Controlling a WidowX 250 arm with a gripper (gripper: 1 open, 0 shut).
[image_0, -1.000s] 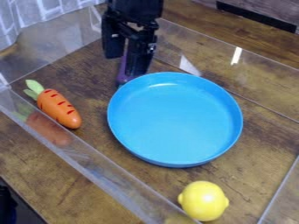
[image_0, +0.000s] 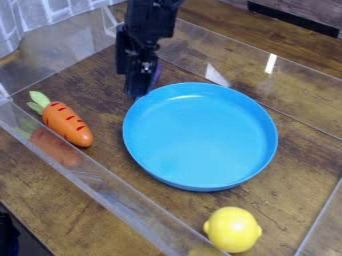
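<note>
My black gripper (image_0: 139, 72) hangs at the top centre, open, its fingers low over the wood just behind the blue plate's upper left edge. A purple object (image_0: 155, 74) is partly hidden behind it; I cannot tell whether it lies between the fingers. The blue plate (image_0: 201, 136) fills the middle. An orange toy carrot (image_0: 66, 122) with green top lies to the left, and a yellow lemon (image_0: 233, 229) lies at the lower right.
Clear plastic walls (image_0: 114, 196) border the wooden surface. Bare wood (image_0: 294, 170) shows to the right of the plate and around the lemon.
My gripper has moved left and a little downward, and its angle has changed. The plate, carrot and lemon have not moved.
</note>
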